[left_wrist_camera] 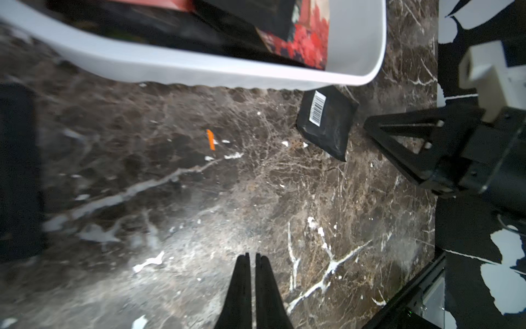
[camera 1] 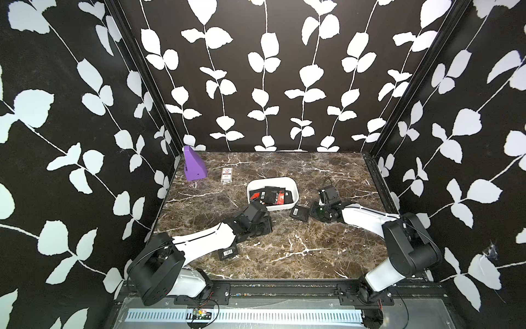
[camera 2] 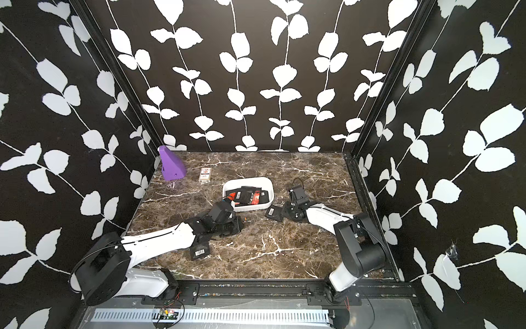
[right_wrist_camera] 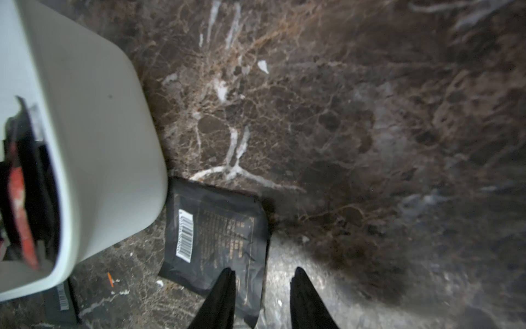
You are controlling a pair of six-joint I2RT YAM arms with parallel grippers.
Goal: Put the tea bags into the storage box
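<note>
The white storage box [camera 1: 293,184] stands mid-table, with several black and red tea bags [camera 1: 269,196] inside it. A black tea bag [right_wrist_camera: 219,235] with a barcode lies flat beside the box's right end. Over its near right corner, in the right wrist view, my right gripper is part open with nothing between its fingers. A second black tea bag [camera 1: 228,252] lies at the front left, partly under the left arm. My left gripper is shut above bare table in front of the box, nothing showing between its fingers.
A purple holder [camera 1: 194,164] stands at the back left corner, with a small white packet [camera 1: 226,175] to its right. An orange scrap [left_wrist_camera: 211,139] lies in front of the box. Much of the front right table is clear.
</note>
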